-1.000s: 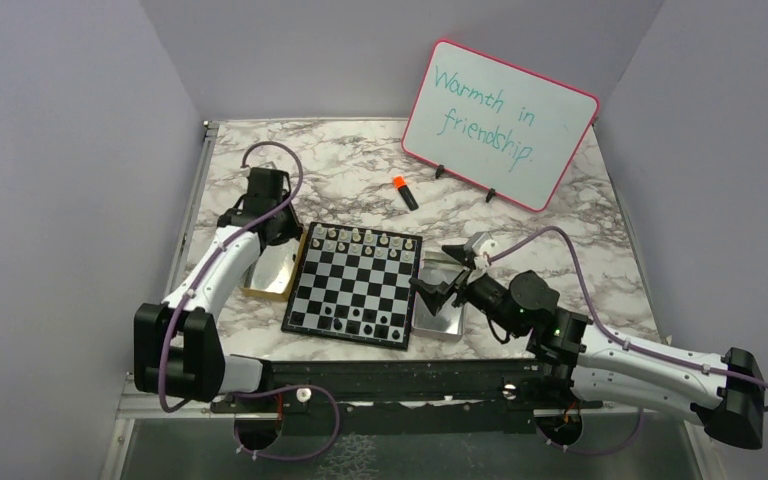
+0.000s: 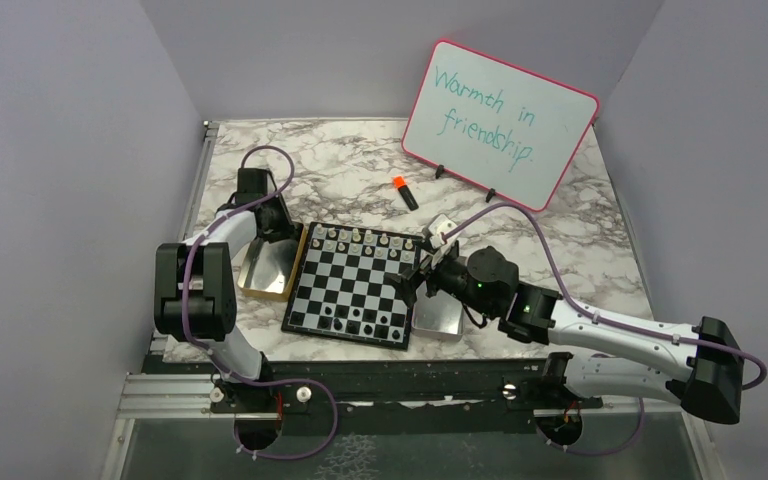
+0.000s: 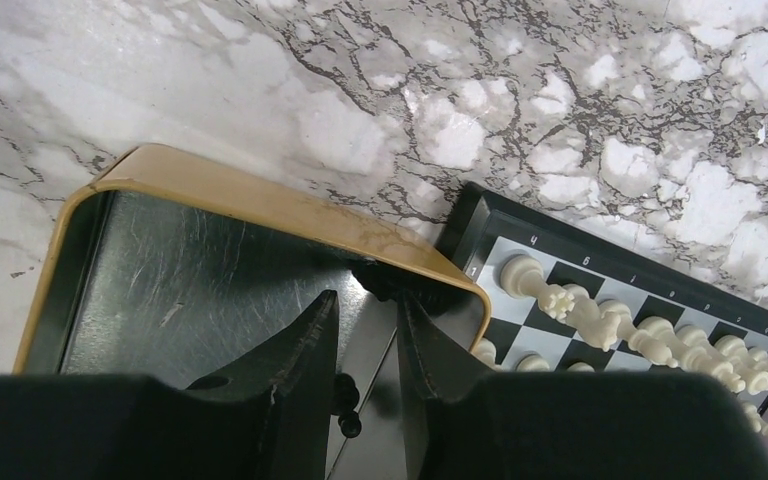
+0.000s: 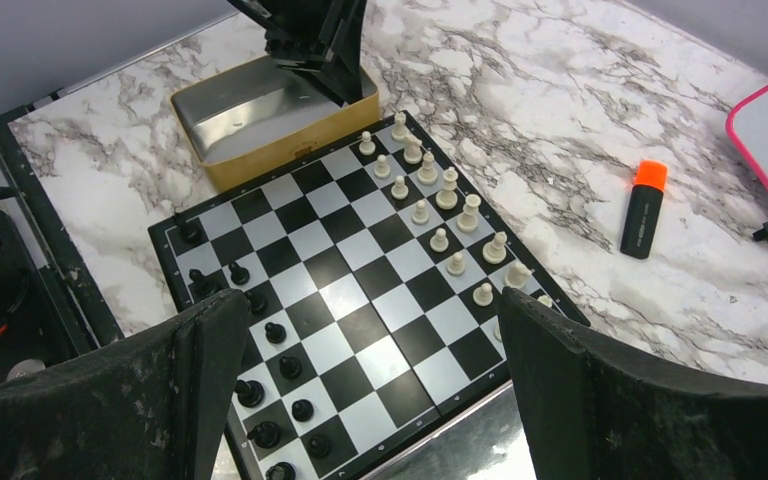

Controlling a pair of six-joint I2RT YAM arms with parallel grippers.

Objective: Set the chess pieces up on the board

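Two white rows, including a white piece (image 4: 469, 213), stand along the far side of the chessboard (image 2: 353, 283). Black pieces such as a black pawn (image 4: 275, 333) fill much of the near side. Inside the tan-rimmed box (image 3: 290, 212), one black piece (image 3: 372, 278) lies against the far corner and another black piece (image 3: 346, 395) shows below it. Over that corner is my left gripper, its fingers parted, with no piece clearly held. My right gripper hangs open above the board's right side, empty.
To the board's right lies a second metal tray (image 2: 438, 318), partly under the right arm. An orange-capped marker (image 2: 405, 193) and a whiteboard (image 2: 500, 122) are farther back. Bare marble lies between board and marker.
My left gripper has shifted slightly left and its arm has drawn in over the box. The right arm has moved left, bringing its gripper over the board's edge.
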